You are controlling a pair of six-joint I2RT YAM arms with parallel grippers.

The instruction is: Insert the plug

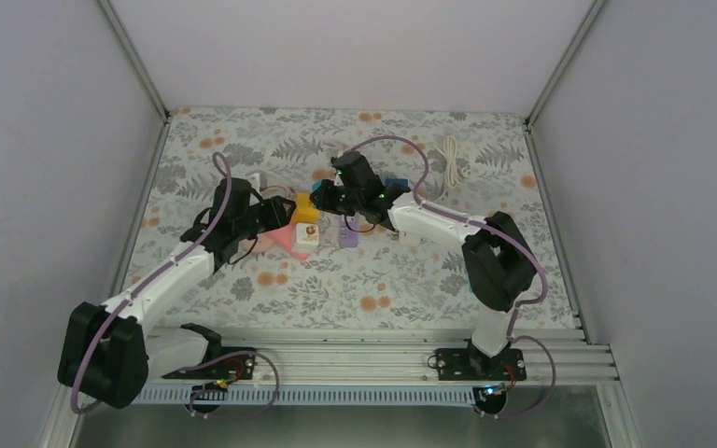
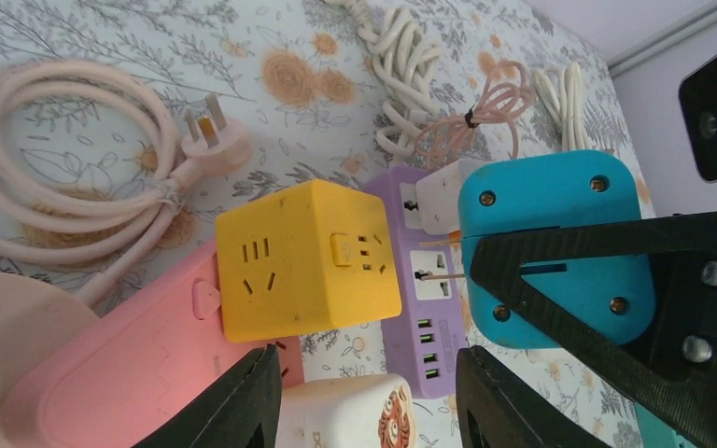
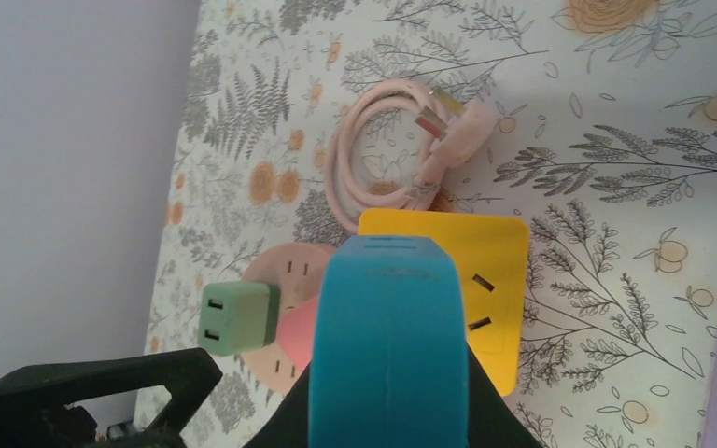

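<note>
My right gripper (image 1: 322, 196) is shut on a blue block (image 2: 551, 189), which fills the middle foreground of the right wrist view; in the left wrist view it hangs just right of a yellow socket cube (image 2: 294, 261). A purple power strip (image 2: 415, 336) lies behind the block. My left gripper stands open, nothing between its fingers, over a white printed block (image 2: 336, 420) and a pink strip (image 2: 140, 364). A pink cord's plug (image 2: 213, 145) lies with prongs up behind the yellow cube.
White cable bundles (image 1: 450, 161) lie at the back right. A green adapter (image 3: 238, 317) sits on a round pink socket (image 3: 289, 261) at the left. The table's front (image 1: 364, 313) is fairly clear.
</note>
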